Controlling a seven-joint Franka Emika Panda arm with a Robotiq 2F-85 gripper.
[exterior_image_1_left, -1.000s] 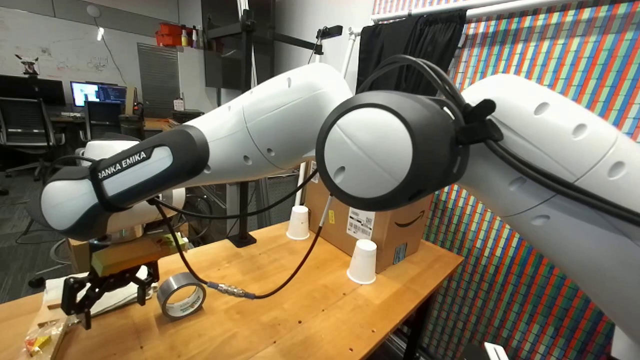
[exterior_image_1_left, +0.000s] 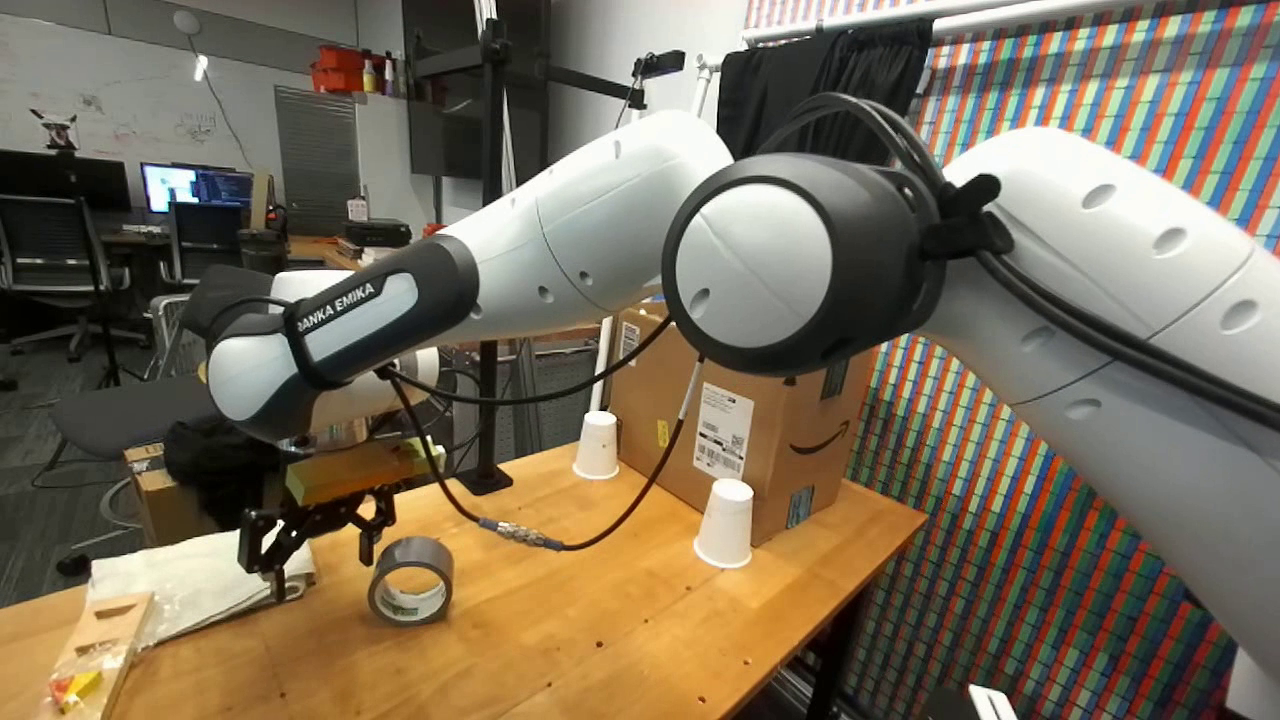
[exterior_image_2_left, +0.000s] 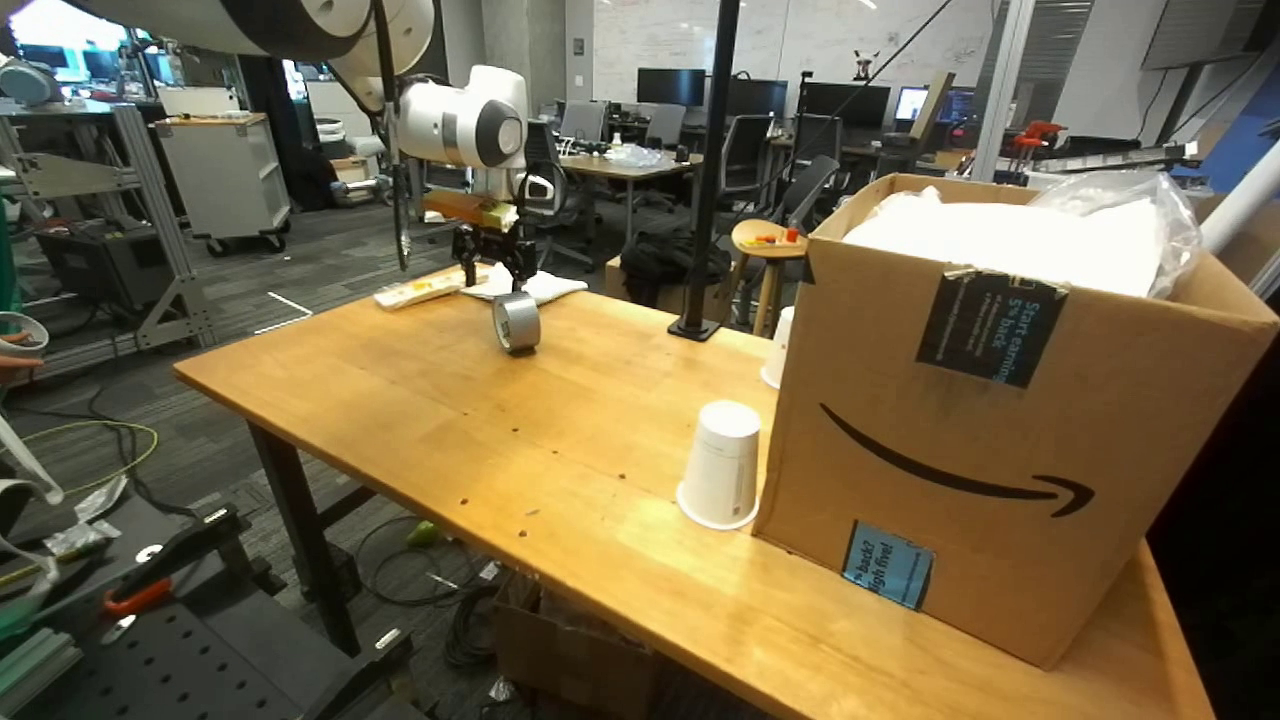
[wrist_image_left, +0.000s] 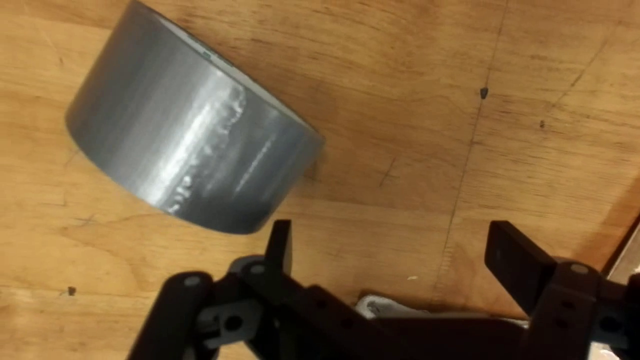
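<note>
A roll of silver duct tape (exterior_image_1_left: 411, 581) stands on its edge on the wooden table, its hole facing the exterior view 1 camera. In the wrist view, the tape roll (wrist_image_left: 180, 132) fills the upper left, outside the fingers. My gripper (exterior_image_1_left: 323, 574) is close beside it, on its left in exterior view 1, and points down. The wrist view shows my gripper open, with bare tabletop between the fingertips. One finger (wrist_image_left: 279, 249) appears very near the roll's lower edge; whether they touch, I cannot tell.
A white cloth (exterior_image_1_left: 198, 582) and a wooden tray (exterior_image_1_left: 120, 618) with small items lie beyond the gripper. Two upside-down white cups (exterior_image_1_left: 726, 524) (exterior_image_1_left: 596, 445) stand near a large cardboard box (exterior_image_2_left: 960, 468). The table's middle is clear.
In exterior view 1 my arm and gripper have moved to the right and slightly up. The tape roll has also shifted to the right and has turned, still standing on its edge.
</note>
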